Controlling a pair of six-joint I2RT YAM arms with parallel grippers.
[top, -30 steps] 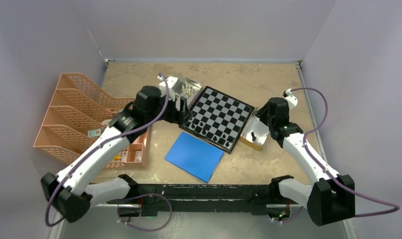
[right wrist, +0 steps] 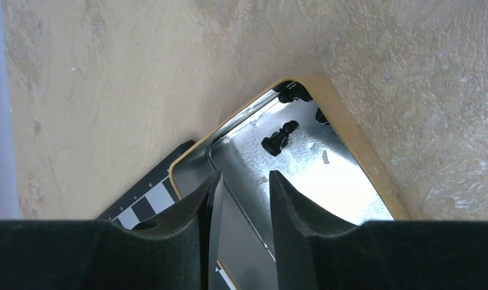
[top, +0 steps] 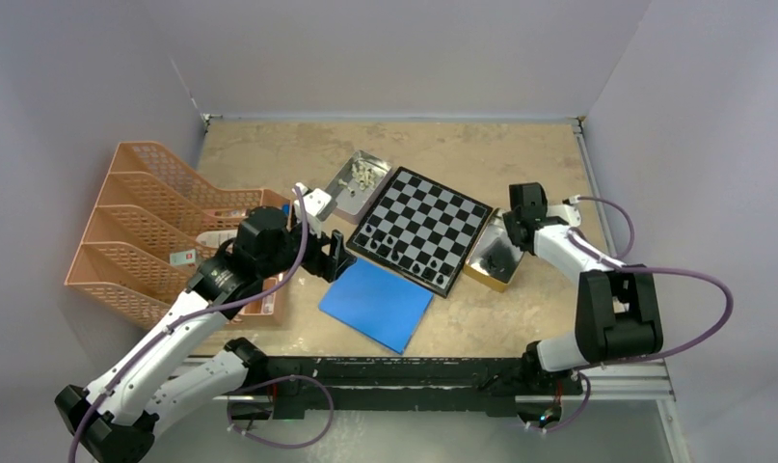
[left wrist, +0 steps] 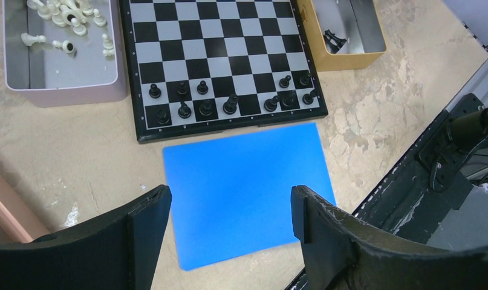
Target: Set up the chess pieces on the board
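The chessboard [top: 421,224] has black pieces along its near side, seen also in the left wrist view, where a black pawn [left wrist: 154,90] stands. White pieces lie in a grey box [left wrist: 66,72]. My left gripper is open and empty, over the table left of the board. My right gripper is over the yellow box [right wrist: 362,151], its fingers slightly apart with nothing between them. A black piece [right wrist: 279,138] lies in that box, with more black pieces at its corner.
A blue mat [top: 375,304] lies in front of the board. An orange organizer [top: 124,222] stands at the left. The back of the table is clear.
My left arm has moved back left and toward the front, away from the grey box. My right arm has shifted slightly over the yellow box.
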